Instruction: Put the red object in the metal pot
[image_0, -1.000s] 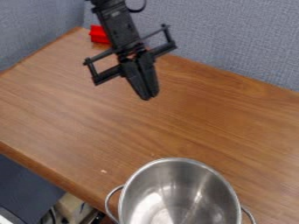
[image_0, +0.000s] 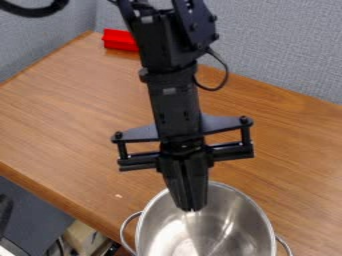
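The red block (image_0: 120, 40) lies on the wooden table at the far left corner, by the grey wall and partly behind my arm. It is well away from my gripper (image_0: 190, 205), whose fingers are shut together with nothing between them. The fingertips point down over the back part of the metal pot (image_0: 241, 240). Inside the pot, the part that shows holds nothing red; the pot's front is cut off by the lower edge of the view.
Bare wooden table (image_0: 60, 120) spreads to the left and right of my arm. Grey padded walls (image_0: 287, 45) close off the back and left. A dark grey surface with cables lies below the table's left edge.
My gripper has come forward and down from mid-table to over the pot, shut and empty. The red block and the pot have stayed where they were.
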